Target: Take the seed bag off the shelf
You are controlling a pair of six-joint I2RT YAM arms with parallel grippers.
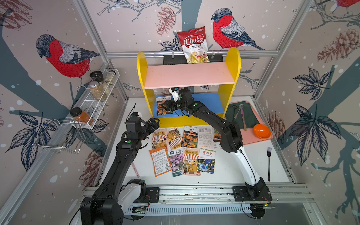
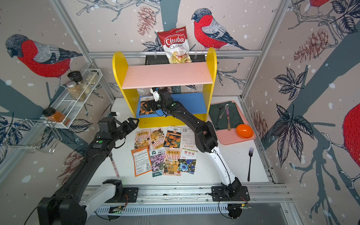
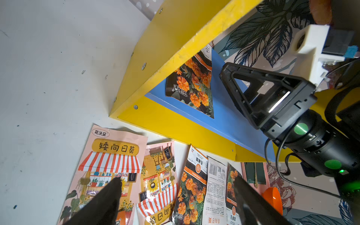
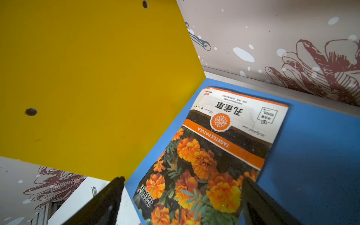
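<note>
A marigold seed bag (image 4: 221,150) lies flat on the shelf's blue lower board (image 4: 318,150), close against its yellow left side wall (image 4: 97,75). In the left wrist view this bag (image 3: 191,84) has its front edge near the board's front edge. My right gripper (image 1: 169,106) is inside the shelf over the bag. Its fingers, blurred at the bottom of the right wrist view, stand wide apart with nothing gripped. My left gripper (image 1: 154,123) is open and empty, just outside the shelf's front left corner.
Several other seed bags (image 1: 190,136) lie on the white table in front of the shelf. The pink upper board (image 1: 189,75) covers the lower one. On the right are a pink tray (image 1: 250,138), an orange bowl (image 1: 261,131) and a fork (image 1: 268,163).
</note>
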